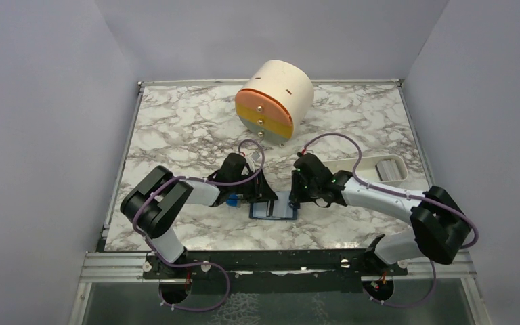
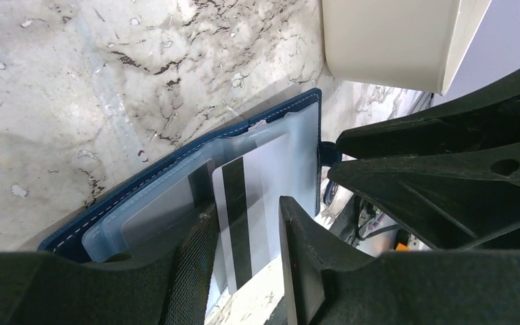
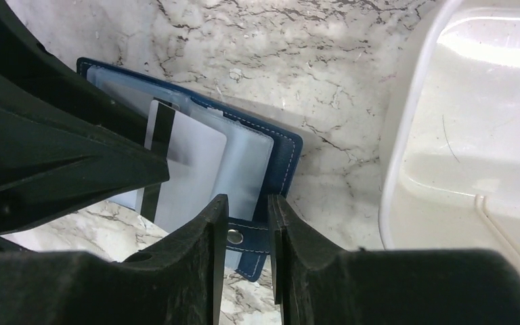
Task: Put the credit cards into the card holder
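Observation:
The navy card holder [image 1: 258, 212] lies open between both grippers, its clear sleeves showing in both wrist views. A white card [image 2: 266, 189] with a dark stripe rests over the sleeves; another grey card [image 2: 149, 217] shows beneath a sleeve. My left gripper is part open, fingertips at the striped card's edge; whether it grips the card is unclear. My right gripper is part open at the holder's snap strap [image 3: 244, 235], its fingertips at the navy edge.
A white tray [image 1: 399, 162] holding several pale cards stands right behind the right gripper. A cream cylinder with coloured drawers [image 1: 281, 88] is at the back. A blue object [image 1: 233, 201] is partly hidden by the left gripper. The left rear table is clear.

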